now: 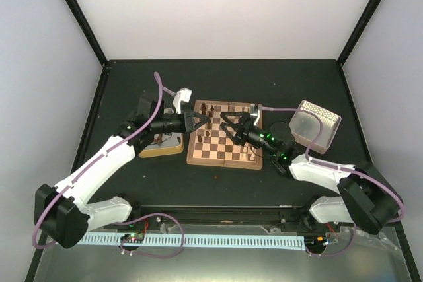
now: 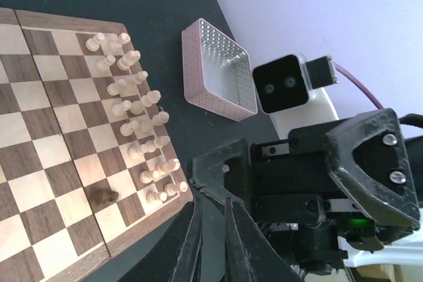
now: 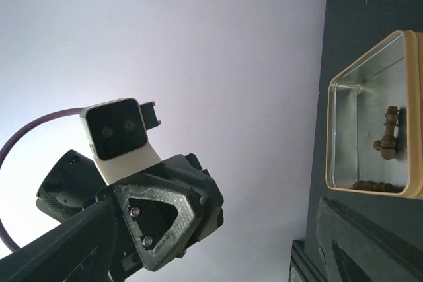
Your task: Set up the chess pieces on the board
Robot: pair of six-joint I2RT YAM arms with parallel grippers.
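The chessboard (image 1: 205, 153) lies in the middle; white pieces (image 2: 155, 99) line its right side, dark pieces stand on the left half in the top view, and one dark piece (image 2: 104, 197) stands at the near right in the left wrist view. My left gripper (image 1: 201, 121) is over the board's upper left, shut; what it holds is hidden in these views. My right gripper (image 1: 226, 121) is open just right of it over the board, nothing visible between its fingers. Dark pieces (image 3: 388, 133) lie in the tan-rimmed box (image 3: 332, 137) on the left.
A pink perforated container (image 2: 195, 64) sits right of the board. The dark table is clear in front of and behind the board. The two grippers are close to each other.
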